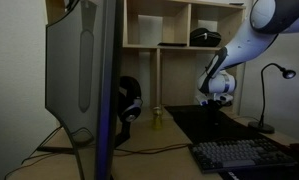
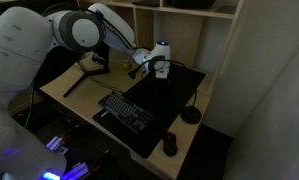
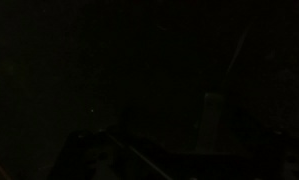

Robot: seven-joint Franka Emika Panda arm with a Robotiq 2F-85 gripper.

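Note:
The white arm reaches in from the right in exterior view 1, and my gripper (image 1: 213, 106) points down low over the far part of the black desk mat (image 1: 185, 124). From the other side, the same gripper (image 2: 153, 73) hangs above the dark mat (image 2: 182, 88). Its fingers look open, though the fingers are tiny and dark in both exterior views. Nothing held can be made out. The wrist view is almost black, so whatever lies beneath the fingers is hidden. A small yellowish object (image 1: 157, 117) stands on the desk to the left of the mat.
A large monitor (image 1: 84, 85) blocks the left foreground. A keyboard (image 1: 241, 154) lies in front of the gripper; a desk lamp (image 1: 263, 95) stands to its right. Headphones (image 1: 130, 98) are at the back left, below wooden shelves (image 1: 149, 47). A mouse (image 2: 170, 144) rests near the desk's edge.

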